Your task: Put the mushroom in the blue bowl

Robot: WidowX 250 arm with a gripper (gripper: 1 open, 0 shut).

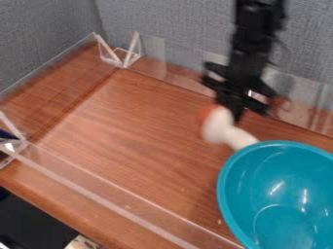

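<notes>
The mushroom (224, 128), blurred, with a reddish cap part and a pale stem, hangs below my black gripper (232, 107) near the back right of the table. Its pale end reaches toward the bowl's upper left rim in the image. My gripper is shut on it, though blur hides the exact finger contact. The blue bowl (237, 193) stands at the lower right, cut off by the frame's edge. No other object shows in the visible part of its inside.
The wooden table (124, 136) is bare across its middle and left. A clear bracket (120, 53) is at the back left, and another clear bracket (11, 141) at the left edge. A clear strip with a grey wall behind borders the back.
</notes>
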